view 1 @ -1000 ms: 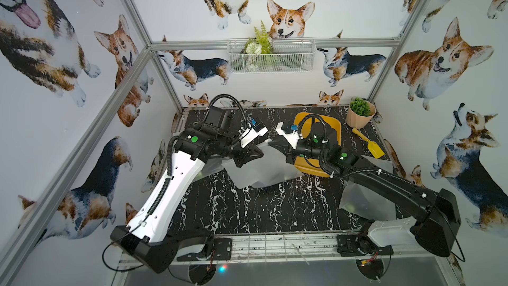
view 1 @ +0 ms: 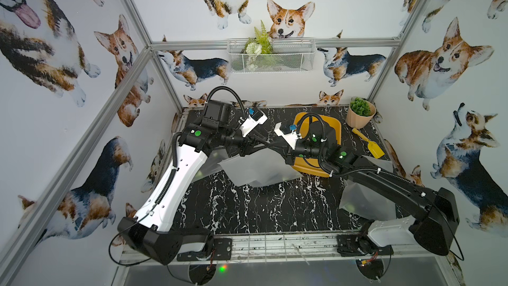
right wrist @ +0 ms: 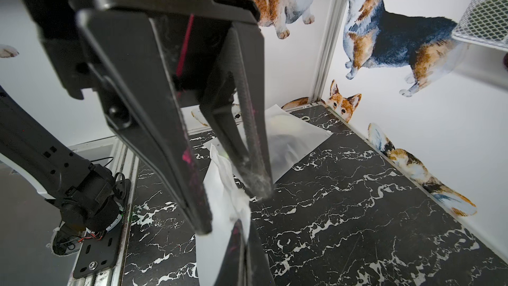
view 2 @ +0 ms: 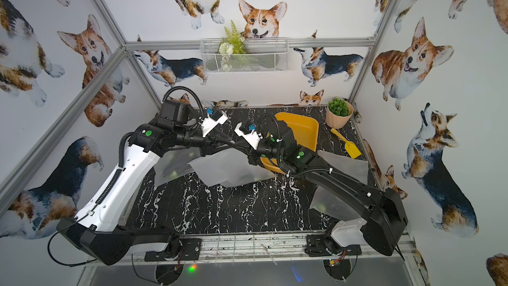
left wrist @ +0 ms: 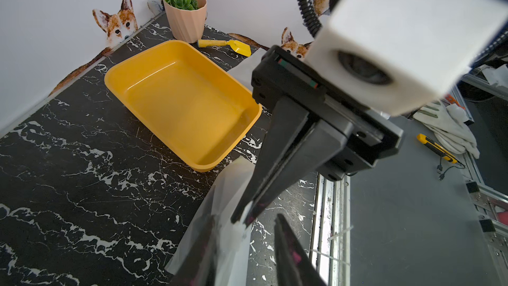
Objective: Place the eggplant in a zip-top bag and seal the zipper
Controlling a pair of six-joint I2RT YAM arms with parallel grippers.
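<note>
A translucent zip bag point(view 1: 254, 172) hangs between my grippers above the middle of the table. My right gripper is shut on the upper edge of this bag. Beside it, my left gripper stands open, its fingertips around or close to the bag's crumpled top; whether they touch it I cannot tell. More translucent bags lie on the table at left and right, and the one at the left point(right wrist: 291, 143) shows a dark shape inside, too unclear to name.
A yellow tray point(left wrist: 180, 106) sits behind the right arm. A potted plant point(view 1: 359, 116) and a yellow scoop point(view 1: 373, 145) are at the back right. A wire basket point(view 1: 270, 61) hangs on the back wall. The front middle of the table is clear.
My left gripper has moved up and right, closer to the right gripper and the bag's top. The right arm is nearly still.
</note>
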